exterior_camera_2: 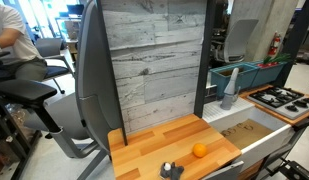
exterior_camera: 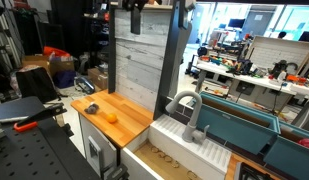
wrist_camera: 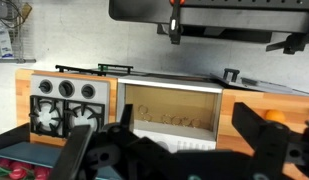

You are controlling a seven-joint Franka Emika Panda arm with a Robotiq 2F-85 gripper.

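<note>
My gripper (exterior_camera: 159, 22) has its two dark fingers at the top of the first exterior view, high above the counter. In the wrist view the gripper is open, its fingers wide apart with nothing between them. An orange ball-like fruit (exterior_camera: 111, 118) rests on the wooden counter (exterior_camera_2: 154, 150); the wrist view shows this orange (wrist_camera: 276, 116) near the right edge. A small dark object (exterior_camera_2: 170, 170) lies near the counter's front. Beside the counter, an open-topped drawer or tray (wrist_camera: 169, 105) has a light wooden bottom with faint ring-like marks.
A grey faucet (exterior_camera: 197, 108) rises behind the drawer. The stove (wrist_camera: 69, 105) is at the drawer's far side. A white plank panel (exterior_camera_2: 159, 75) stands upright behind the counter, with a dark post beside it. Blue bins (exterior_camera: 234, 128) line the back.
</note>
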